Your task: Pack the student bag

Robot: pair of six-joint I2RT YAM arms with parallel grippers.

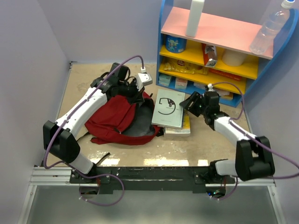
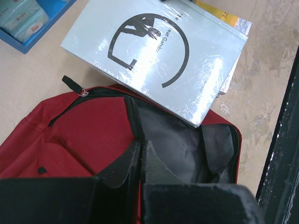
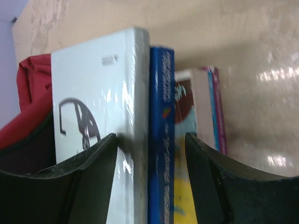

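Observation:
The red backpack (image 1: 107,121) lies open, its dark inside (image 2: 173,149) showing. My left gripper (image 1: 136,99) is shut on the bag's zippered edge at the opening (image 2: 142,145). To the right, a white Great Gatsby book (image 1: 167,108) tops a pile, with a blue book (image 3: 161,130) and a yellow book (image 3: 184,196) under it. My right gripper (image 1: 194,103) stands open at that pile's right edge, its fingertips (image 3: 105,156) over the white book's spine side.
A blue shelf unit with pink top (image 1: 215,28) holds bottles, packets and boxes at the back right. Bare table (image 1: 210,149) shows at the front right.

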